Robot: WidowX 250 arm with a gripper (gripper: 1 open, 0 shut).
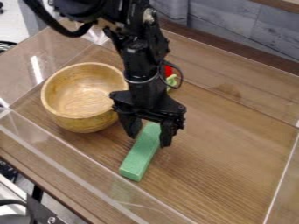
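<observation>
A black robot arm comes down from the top centre of the camera view, its gripper (147, 122) low over a green rectangular block (139, 159) lying on the wooden table. The fingers hang at the block's far end and hide part of it; whether they touch it or how far they stand apart is hard to tell.
A tan wooden bowl (80, 98) is just left of the gripper. A red object (169, 72) with some green is mostly hidden behind the arm. The table (228, 144) is clear on the right, with a grey wall along the back.
</observation>
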